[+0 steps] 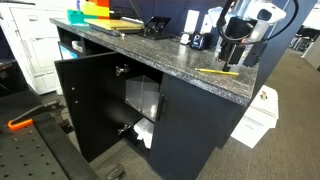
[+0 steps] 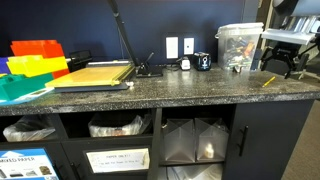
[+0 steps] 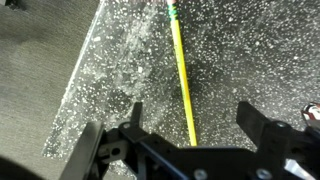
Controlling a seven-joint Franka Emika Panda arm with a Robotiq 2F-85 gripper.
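Observation:
A thin yellow pencil lies flat on the speckled grey counter near its right end. My gripper hangs low above it and stands open. In the wrist view the pencil runs almost straight up and down through the gap between the two black fingers, touching neither, with a green band at its far end. The second exterior view has the pencil at the counter's right end, with the gripper just above and to its right.
A clear plastic tub and a black pencil sharpener stand behind the pencil. The counter's edge is close by. Below, a black cabinet door hangs open. Farther left are a yellow tray and colored blocks.

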